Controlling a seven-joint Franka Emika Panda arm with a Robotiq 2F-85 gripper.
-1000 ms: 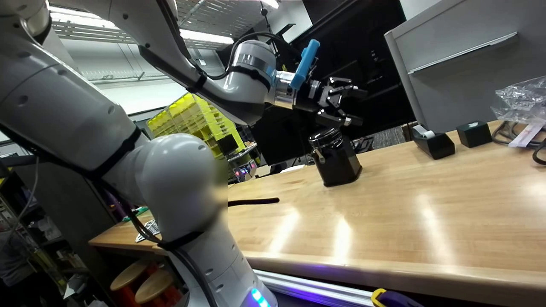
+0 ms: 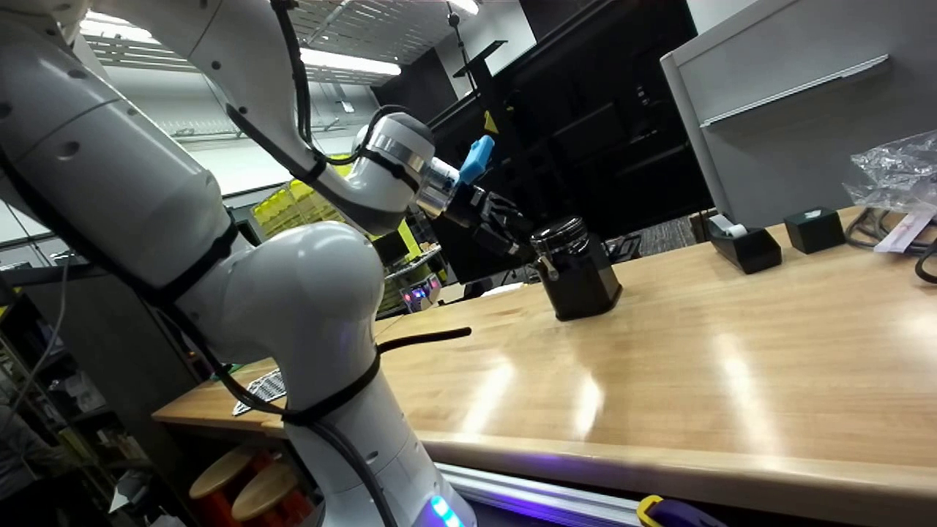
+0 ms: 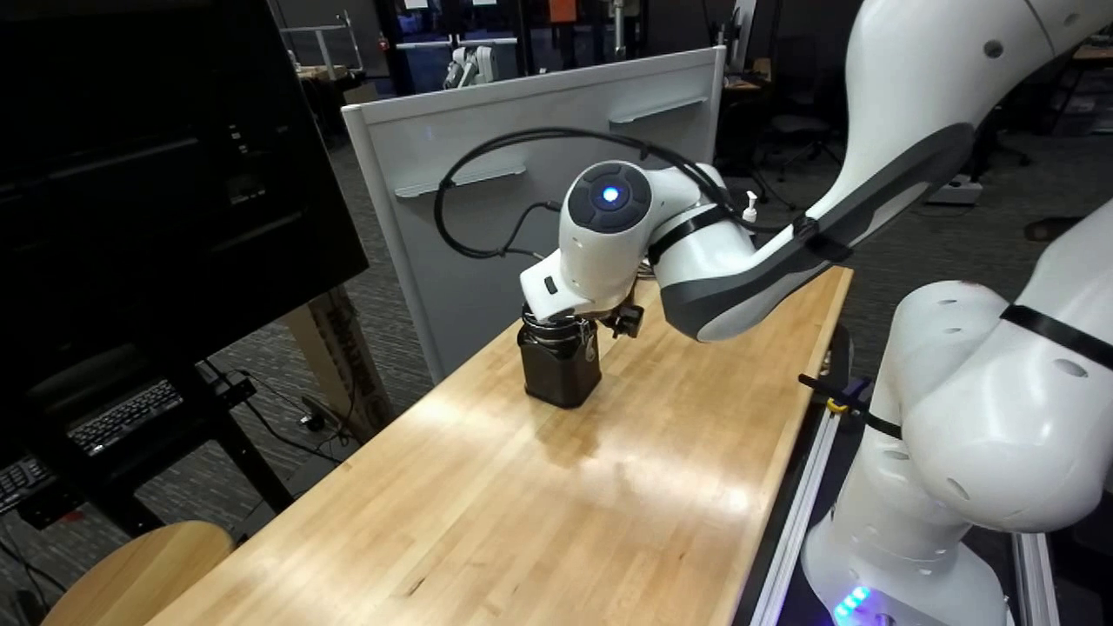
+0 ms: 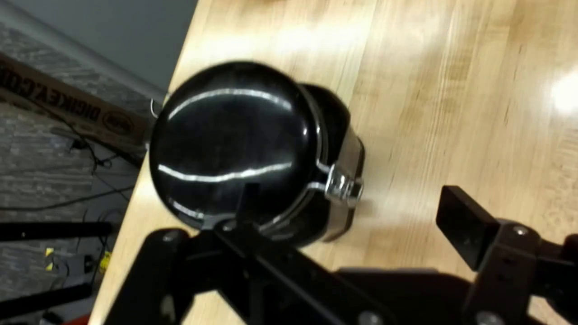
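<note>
A black canister (image 2: pixel 580 281) with a round glossy lid (image 4: pixel 233 141) and a metal clasp (image 4: pixel 342 187) stands upright on the wooden table, close to its far edge. Its lid is closed. My gripper is open, the two fingers wide apart, with one finger (image 4: pixel 249 203) overlapping the lid's near edge in the wrist view and the other (image 4: pixel 466 225) over bare table on the clasp side. Whether the first finger touches the lid, I cannot tell. In exterior view 2 the arm's wrist hides most of the gripper beside the canister's lid.
A black tape dispenser (image 2: pixel 744 246), a small dark box (image 2: pixel 814 230) and a clear plastic bag (image 2: pixel 900 171) with cables sit toward the table's right end in exterior view 1. A grey partition (image 3: pixel 417 261) rises behind. Most of the tabletop (image 3: pixel 522 501) is bare.
In exterior view 1 my gripper has moved left and down, from above the canister to beside its lid on the clasp side, and its tilt has changed. The canister stands where it was.
</note>
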